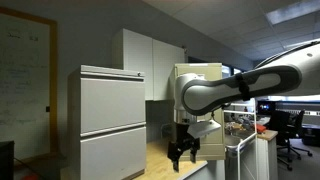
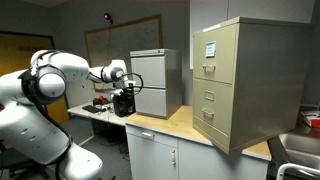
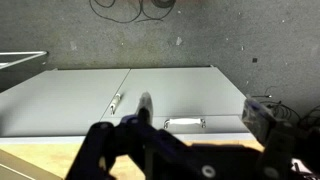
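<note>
My gripper is open, its two dark fingers wide apart in the wrist view with nothing held between them. In the first exterior view the gripper (image 1: 184, 160) hangs fingers-down in front of the counter. Below it in the wrist view is the front of a light grey base cabinet, with a long drawer handle (image 3: 184, 123) and a smaller door handle (image 3: 116, 103). The same base cabinet (image 2: 150, 152) stands under the wooden countertop (image 2: 190, 129) in the second exterior view.
A white two-drawer cabinet (image 1: 110, 115) and a beige cabinet (image 2: 220, 90) stand on the countertop. White wall cupboards (image 1: 150, 60) hang behind. Dark floor (image 3: 180, 45) lies open before the base cabinet; loose cables (image 3: 130, 12) lie on it.
</note>
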